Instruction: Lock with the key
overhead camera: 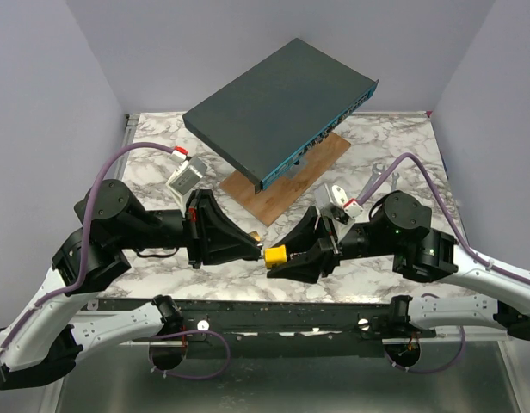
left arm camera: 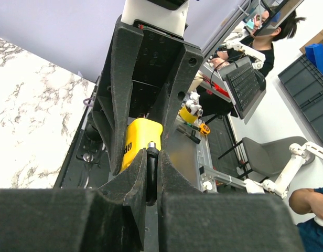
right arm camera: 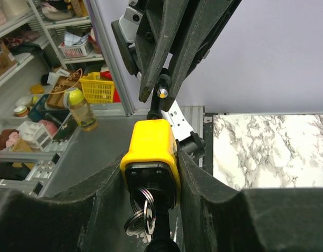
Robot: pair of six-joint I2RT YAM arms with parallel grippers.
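A yellow block-shaped lock (overhead camera: pixel 275 256) with a black end is pinched in my right gripper (overhead camera: pixel 286 257). Close to it from the left comes my left gripper (overhead camera: pixel 258 250), shut on a slim black rod (left arm camera: pixel 152 173) with a bright metal tip. That tip points at the yellow lock body (left arm camera: pixel 142 135) in the left wrist view, very near it; contact is hard to tell. In the right wrist view, metal rings (right arm camera: pixel 146 211) hang by the lock's black end, between my right fingers. The key's blade is hidden.
Behind the arms, a large dark flat case (overhead camera: pixel 282 107) lies aslant over a brown wooden board (overhead camera: pixel 321 163). A small brass-coloured piece (overhead camera: pixel 255 236) and a wrench (overhead camera: pixel 374 176) are on the marbled table (overhead camera: pixel 394 284). Bare tabletop lies on both sides.
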